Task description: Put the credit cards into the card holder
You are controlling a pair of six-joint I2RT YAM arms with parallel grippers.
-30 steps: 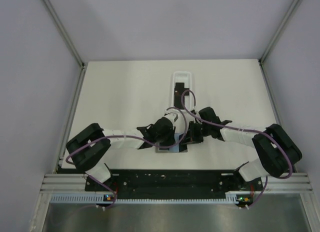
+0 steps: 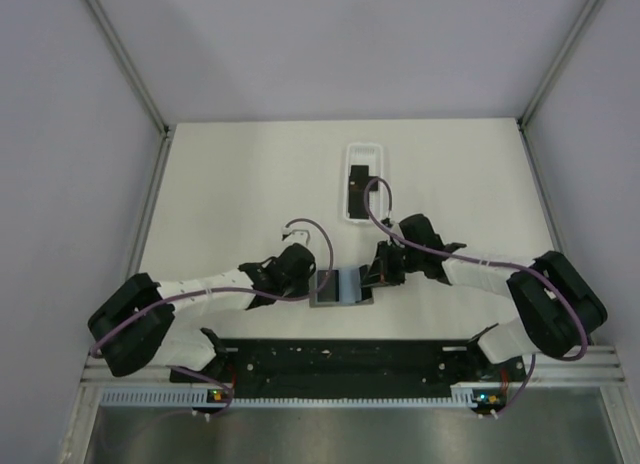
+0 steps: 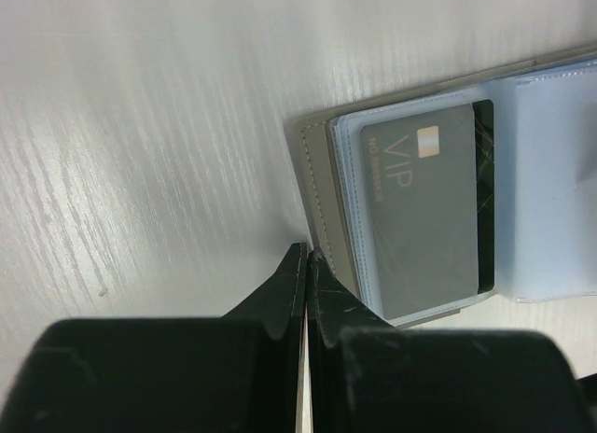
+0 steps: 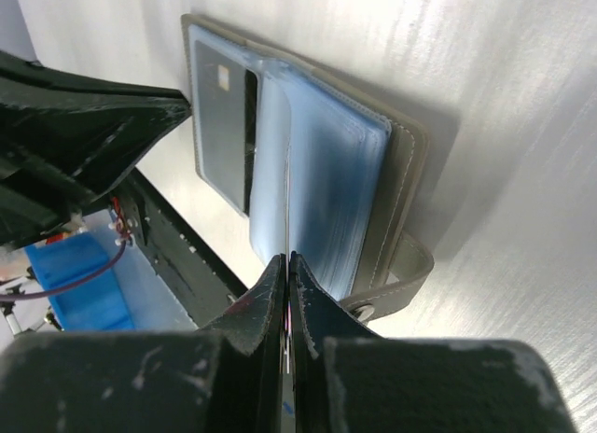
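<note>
The open card holder (image 2: pixel 348 296) lies near the front middle of the table, with a grey cover and pale blue clear sleeves. In its left sleeve sits a grey VIP card (image 3: pixel 424 209), a dark strip showing along its right side. My left gripper is shut at the holder's left edge, nothing visible between its fingers. Over the right-hand sleeve (image 4: pixel 326 172), my right gripper is shut on a thin clear sleeve edge that runs up from its fingertips. More black cards (image 2: pixel 358 191) lie in the white tray (image 2: pixel 379 164).
A strap with a metal snap (image 4: pixel 365 312) sticks out at the holder's right end. The left arm's dark gripper body (image 4: pixel 84 139) is close beside the holder in the right wrist view. Clear white table lies left and right of the tray.
My left gripper has moved left across the holder, from its middle to its left edge. The right gripper has stayed nearly still, and the tray has not moved.
</note>
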